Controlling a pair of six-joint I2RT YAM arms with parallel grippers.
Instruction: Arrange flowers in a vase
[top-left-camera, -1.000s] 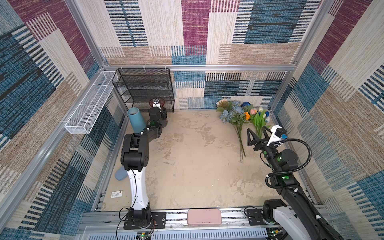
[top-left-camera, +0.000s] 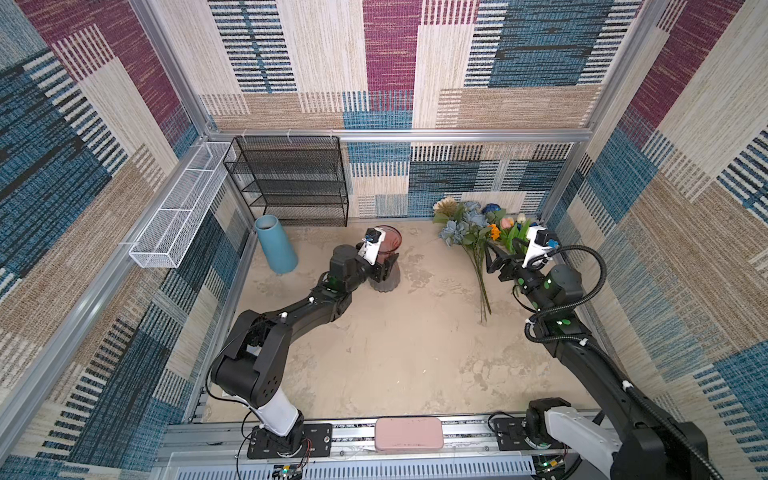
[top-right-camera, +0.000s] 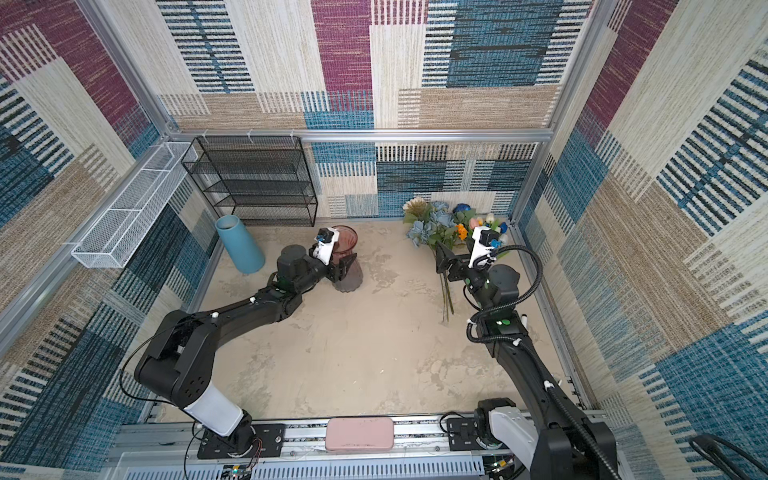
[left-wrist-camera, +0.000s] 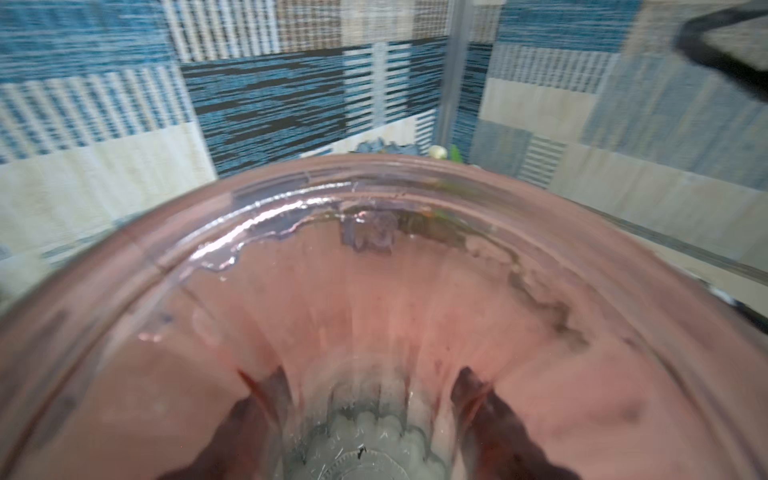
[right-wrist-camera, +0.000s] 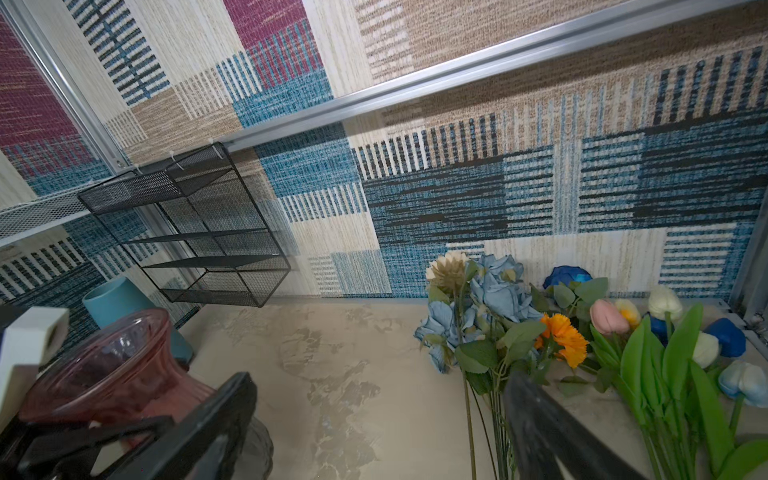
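Observation:
A pinkish glass vase (top-left-camera: 389, 237) with a wide rim and a clear ribbed lower part stands in the back middle of the table. My left gripper has its fingers (left-wrist-camera: 252, 424) on opposite sides of the vase's narrow part, seen through the glass; whether they press on it I cannot tell. Over at the right, my right gripper is open and empty, behind which lie long-stemmed blue flowers (right-wrist-camera: 502, 285) with an orange one (right-wrist-camera: 565, 339). Tulips (right-wrist-camera: 664, 352) with pink and white heads lie farther right. No flower is inside the vase.
A tall blue vase (top-left-camera: 276, 245) stands at the back left, beside a black mesh shelf (top-left-camera: 292, 189). A white wire basket (top-left-camera: 164, 232) hangs on the left wall. The table's front and middle (top-left-camera: 416, 352) are bare.
My left gripper and the pink vase have moved right, away from the black shelf, and toward the middle. My right gripper has moved back and slightly left, nearer the flowers.

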